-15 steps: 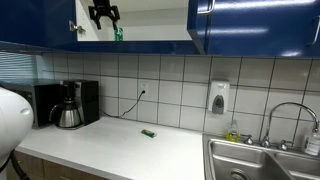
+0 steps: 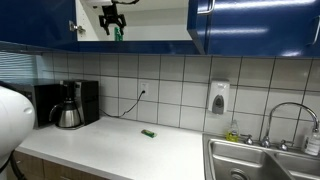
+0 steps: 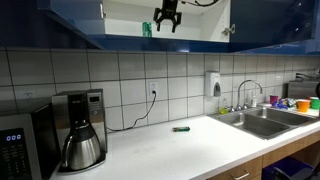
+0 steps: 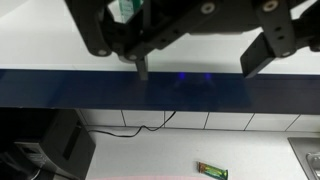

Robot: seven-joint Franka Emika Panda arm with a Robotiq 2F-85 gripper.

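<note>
Up at the raised cabinet's open shelf, my gripper (image 2: 112, 24) hangs in front of the white interior. Its two fingers stand well apart in the wrist view, with only white shelf and the blue edge showing between them, so it is open. A green item (image 2: 118, 33) stands on the shelf, right by the gripper in exterior view 1. Exterior view 2 shows a green item (image 3: 146, 29) just left of the gripper. Part of a green item (image 4: 127, 9) shows at the top of the wrist view, partly hidden behind the left finger. A small green pack (image 2: 148, 133) lies on the white counter below.
The cabinet's blue bottom edge (image 4: 120, 90) runs under the gripper. A blue door (image 2: 262, 28) stands to the right. Below are a coffee maker (image 3: 82, 130), a microwave (image 3: 20, 140) and a sink (image 3: 268, 122). Much of the counter (image 3: 190, 150) is bare.
In exterior view 1 my gripper has moved a little to the right along the shelf, now closer to the green item. The counter items stay where they were.
</note>
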